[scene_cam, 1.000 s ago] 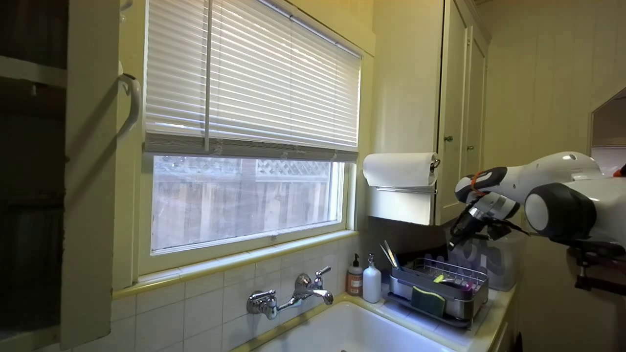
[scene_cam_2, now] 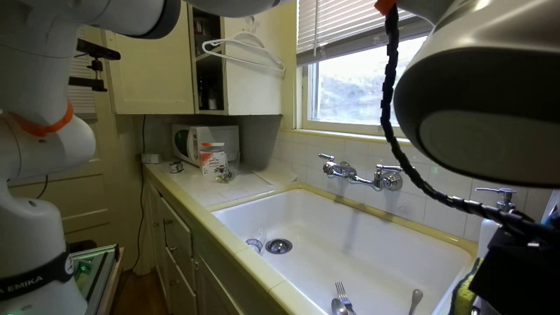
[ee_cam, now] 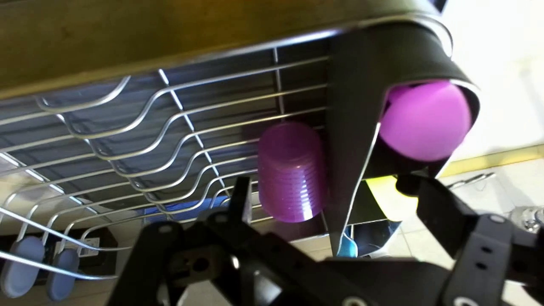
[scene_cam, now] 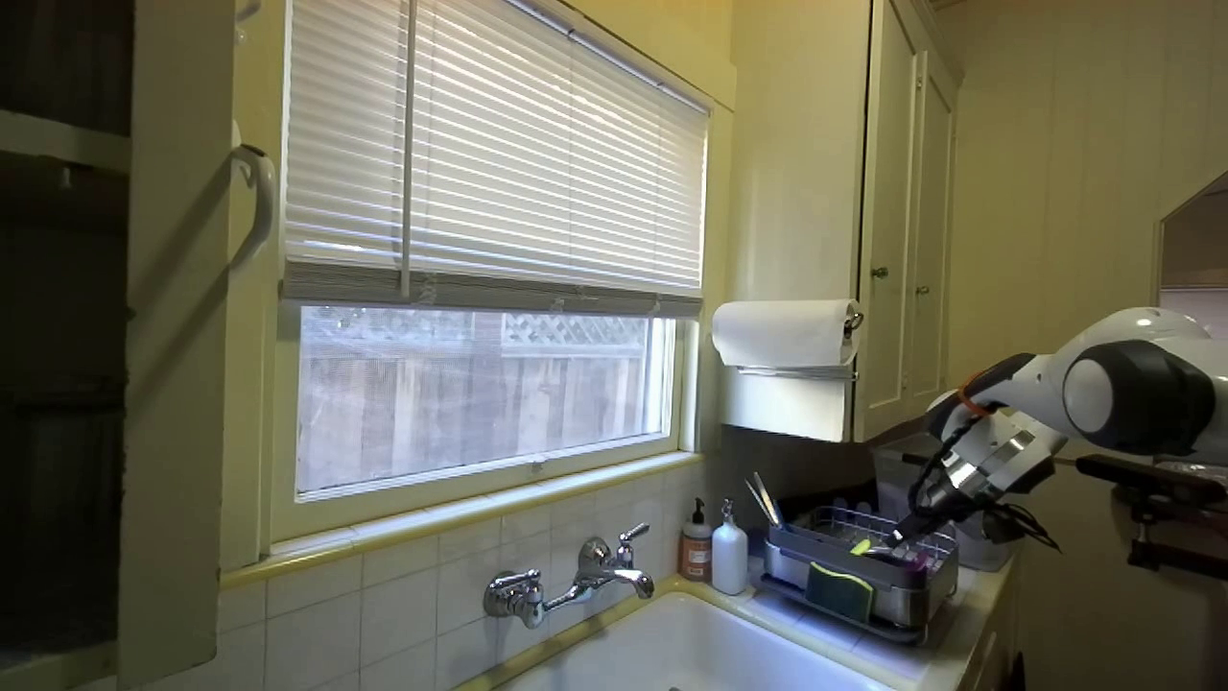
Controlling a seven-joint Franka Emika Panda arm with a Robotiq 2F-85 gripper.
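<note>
My gripper stands open low over the dish rack (scene_cam: 938, 570), one finger on each side of its dark divider wall. A purple ribbed cup (ee_cam: 291, 173) lies on the rack's wires, close to the left finger (ee_cam: 240, 199) and against the divider. A rounded magenta object (ee_cam: 428, 122) sits in the dark side holder, above the right finger (ee_cam: 433, 209). Beside that finger shows a yellow piece (ee_cam: 390, 196). From outside, the gripper (scene_cam: 900, 536) reaches down to the rack's utensil side, by a yellow-green item (scene_cam: 861, 547). Nothing shows held between the fingers.
A green sponge (scene_cam: 840, 593) hangs on the rack's front. Two soap bottles (scene_cam: 730, 553) stand beside it. The sink (scene_cam_2: 315, 231) holds a fork (scene_cam_2: 342, 294), spoons and a clear item near the drain. A paper towel roll (scene_cam: 786, 332) hangs above.
The arm has come down and slightly right in exterior view 1. The gripper went from above the rack to its top. The rack and bottles look unmoved.
</note>
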